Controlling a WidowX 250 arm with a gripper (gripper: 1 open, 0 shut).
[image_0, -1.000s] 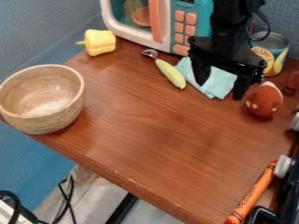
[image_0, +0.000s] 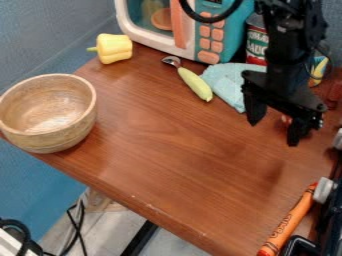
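My black gripper (image_0: 275, 125) is low over the right rear of the table, its fingers pointing down. A reddish-orange round object is mostly hidden behind it, so I cannot tell whether the fingers hold it. Left of the gripper lies a light blue cloth (image_0: 226, 82), with a small yellow-handled metal spoon (image_0: 173, 62) beside it.
A wooden bowl (image_0: 44, 112) is at the left. A yellow pepper-like toy (image_0: 114, 48) and a toy microwave (image_0: 174, 22) stand at the back, with cans (image_0: 257, 40) behind my arm. An orange crayon-like object (image_0: 286, 225) lies at front right. The table's middle is clear.
My gripper has moved down and to the right, over the reddish-orange round object, which it now mostly hides. More of the blue cloth is uncovered.
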